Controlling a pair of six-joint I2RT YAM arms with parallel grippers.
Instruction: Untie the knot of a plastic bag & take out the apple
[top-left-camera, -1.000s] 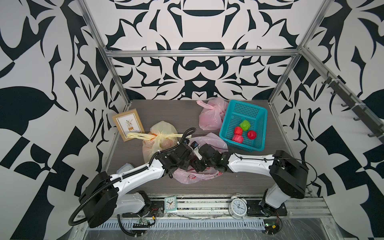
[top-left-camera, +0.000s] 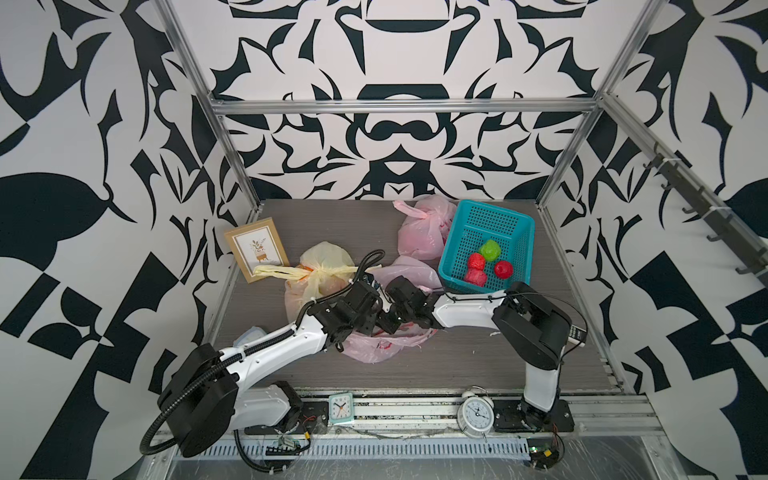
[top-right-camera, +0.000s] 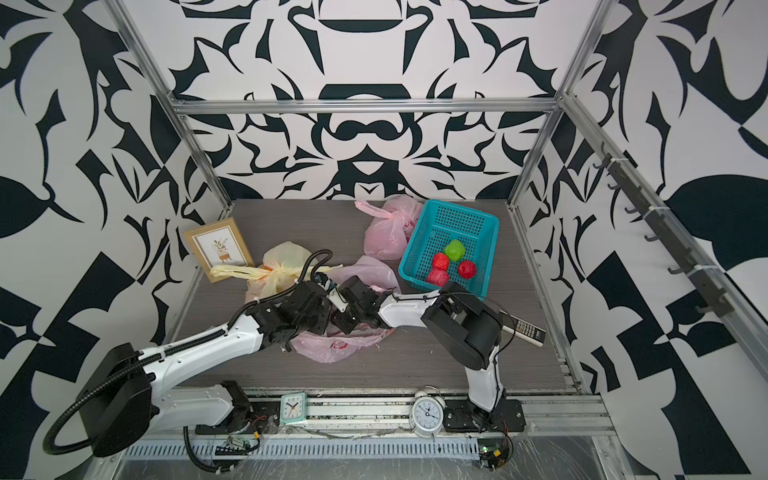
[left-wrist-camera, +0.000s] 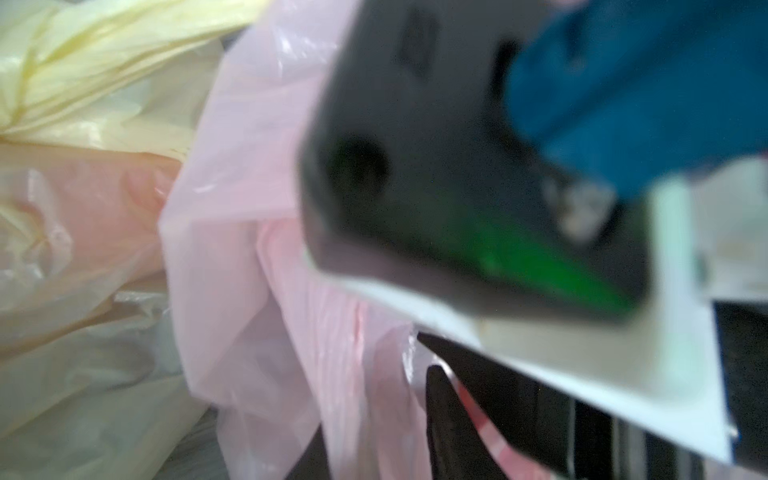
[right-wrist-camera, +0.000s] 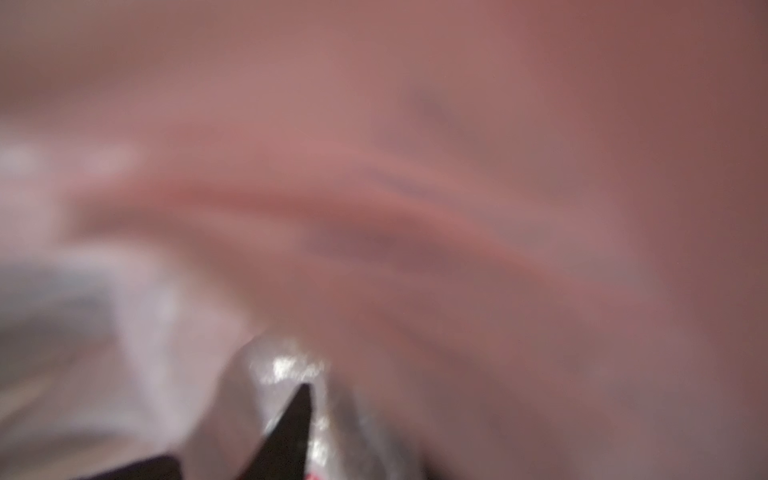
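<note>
A loosened pink plastic bag (top-left-camera: 382, 349) lies spread at the table's middle, its mouth wide. Both grippers are inside or over that mouth, close together. My left gripper is open; pink plastic runs behind and between its dark fingers. My right gripper has its fingertips apart, deep among pink folds in the blurred right wrist view. A shiny patch of plastic (right-wrist-camera: 288, 368) lies behind one finger, with a speck of red below. No whole apple can be made out in this bag. The arms hide much of it.
A teal basket (top-left-camera: 525, 264) at the back right holds a green apple (top-left-camera: 489, 250) and several red ones. A knotted pink bag (top-left-camera: 424, 232) stands beside it, a knotted yellow bag (top-left-camera: 326, 264) at left. A picture frame (top-left-camera: 256, 249) lies back left. The table front right is clear except for a remote control.
The right forearm has swung back towards the basket, and the right gripper has shifted slightly left and farther back in the bag. The bag's far edge has drawn leftward. My left arm barely moved.
</note>
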